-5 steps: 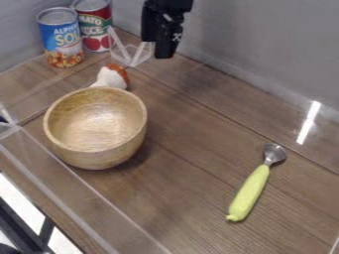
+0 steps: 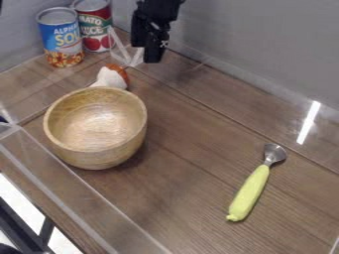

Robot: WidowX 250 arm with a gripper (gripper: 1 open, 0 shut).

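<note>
The black gripper (image 2: 139, 55) hangs at the back, just right of the tomato can (image 2: 94, 25), its black fingers open behind and to the right of a small white object with an orange-red part (image 2: 111, 77). An alphabet soup can (image 2: 62, 38) stands at the back left. A wooden bowl (image 2: 94, 127) sits in the left middle. A utensil with a yellow-green handle (image 2: 249, 189) and metal head lies at the right front.
The wooden table (image 2: 185, 149) is clear across its middle, between the bowl and the utensil. Pale walls close it off at the back and left, and the table's edge runs along the lower left.
The gripper has shifted a little to the left from where it was a second ago. The cans, bowl, small object and utensil have not moved.
</note>
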